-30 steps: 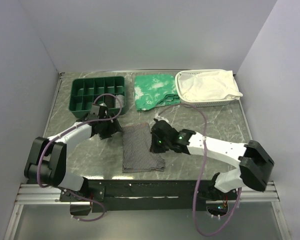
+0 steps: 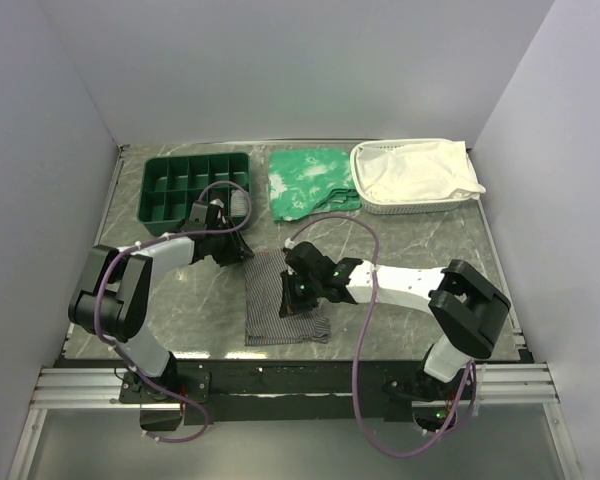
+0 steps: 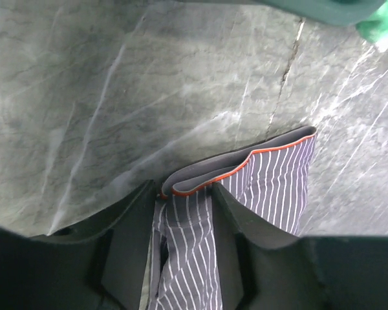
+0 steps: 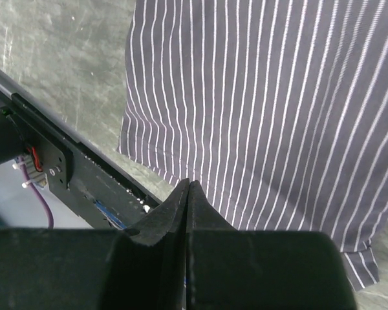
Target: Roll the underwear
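Observation:
Grey striped underwear (image 2: pixel 270 330) lies spread on the marble table. My left gripper (image 2: pixel 242 254) is at its upper left corner; in the left wrist view its fingers (image 3: pixel 126 248) straddle a folded edge with orange trim (image 3: pixel 271 148), and whether they pinch it is unclear. My right gripper (image 2: pixel 290 300) is over the lower middle of the underwear; in the right wrist view its fingertips are together over the striped cloth (image 4: pixel 258 110), with nothing visible between them.
A green divided box (image 2: pixel 165 185) stands at the back left, green folded cloth (image 2: pixel 300 175) at the back centre, a white basket with white cloth (image 2: pixel 410 175) at the back right. The table edge runs close below the underwear.
My right arm has moved left and toward the front, over the underwear. My left gripper has shifted slightly right and up onto the underwear's corner.

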